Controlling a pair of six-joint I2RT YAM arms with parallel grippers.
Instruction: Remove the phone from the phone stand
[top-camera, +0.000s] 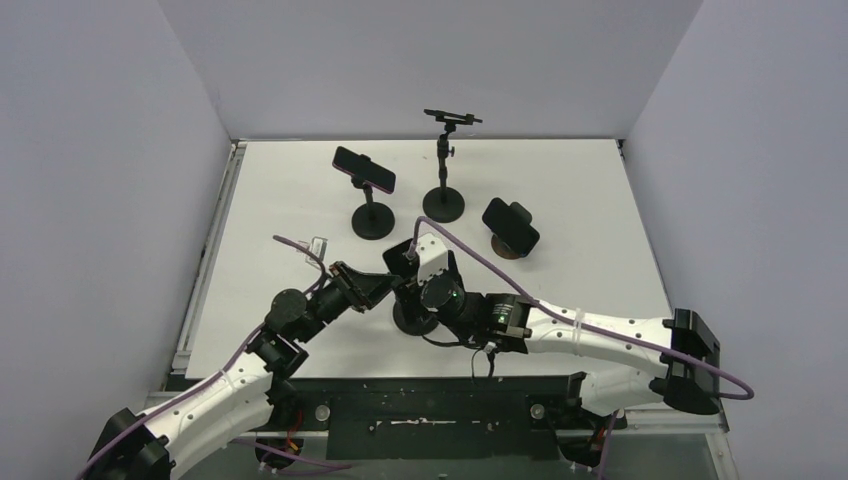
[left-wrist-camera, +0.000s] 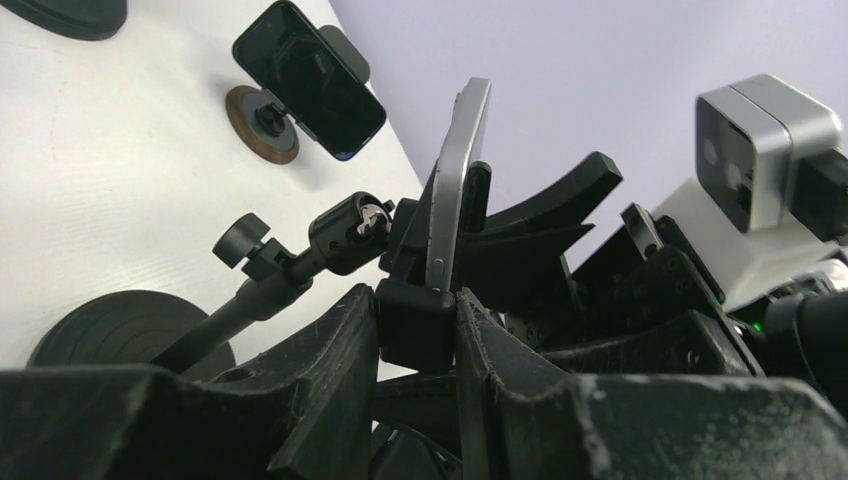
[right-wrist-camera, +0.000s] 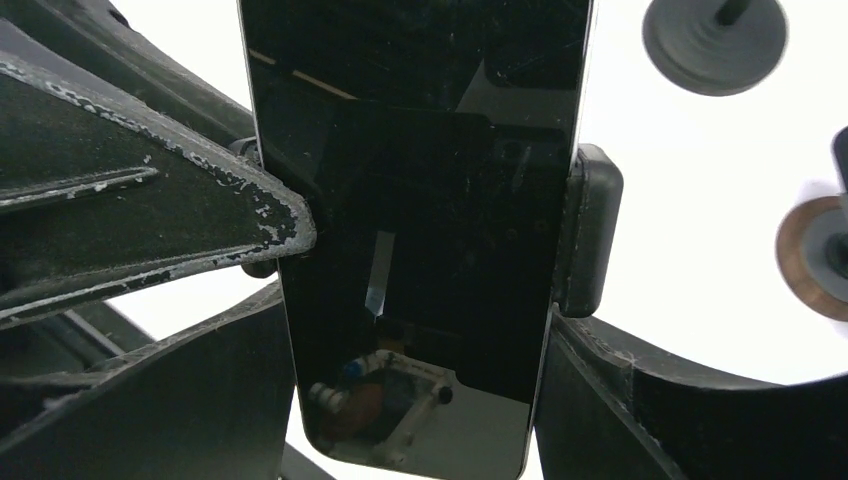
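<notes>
The front phone stand (top-camera: 413, 325) stands at the table's near middle, largely hidden under both arms. Its phone (right-wrist-camera: 420, 200) fills the right wrist view, still between the holder's side clamps, and appears edge-on in the left wrist view (left-wrist-camera: 452, 180). My left gripper (top-camera: 393, 282) is shut on the holder's black side clamp at one long edge of the phone. My right gripper (top-camera: 425, 290) is around the phone's lower part, a finger beside each long edge; its fingers are part open. Whether both right fingers touch is unclear.
Other stands stand behind: one with a phone at back left (top-camera: 363, 168), a tall one at back centre (top-camera: 443, 200), one with a phone on the right (top-camera: 510, 225). The white table (top-camera: 270, 190) is clear at its sides; grey walls surround it.
</notes>
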